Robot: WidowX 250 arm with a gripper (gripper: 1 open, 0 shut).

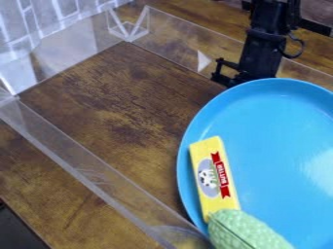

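My black gripper (232,74) is at the upper right, low over the wooden surface, just behind the rim of a large blue plate (279,146); I cannot make out whether its fingers are open or shut. On the plate's left side lies a yellow box (213,180) with a red label and a cow picture. A pale green textured object (247,233) sits below it, cut off by the bottom edge of the view.
Clear plastic walls (78,160) border the wooden surface (117,107). The wood left of the plate is bare. A white tiled or gridded area (39,29) is at the upper left.
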